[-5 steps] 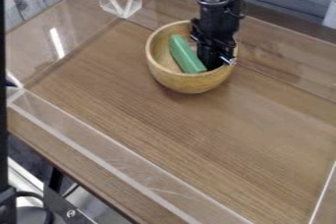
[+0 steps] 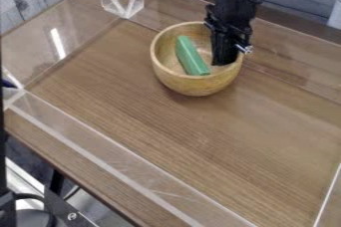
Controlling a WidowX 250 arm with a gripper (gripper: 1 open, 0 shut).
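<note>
A wooden bowl (image 2: 178,84) sits on the table toward the back, with a green elongated object (image 2: 192,54) lying inside against its left part. My black gripper (image 2: 224,52) comes down from the top and stands at the bowl's back right, its lower end over or just inside the rim beside the green object. The fingertips are dark and small; nothing shows held between them, and whether they are open or shut is unclear.
A white open frame-like piece (image 2: 122,2) is at the back left. The wooden table (image 2: 200,161) is clear in front, left and right of the bowl. A wall runs close along the back right.
My gripper has risen slightly and moved a little to the right, away from the green object, which remains in the bowl.
</note>
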